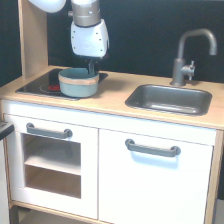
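A blue-grey pot point(78, 86) with a brownish inside stands at the front right of the black stove top point(38, 84), part of it over the wooden counter. My gripper point(92, 69) points down from the white arm point(90, 40), its dark fingers at the pot's back right rim. The fingers are small and dark against the dark wall, so how the fingers stand, and whether they pinch the rim, does not show.
A metal sink point(170, 98) with a grey tap point(186, 58) is set in the counter to the right. Bare wood point(120, 84) lies between pot and sink. Below are an open-shelved compartment point(52, 165) and a white cabinet door point(155, 180).
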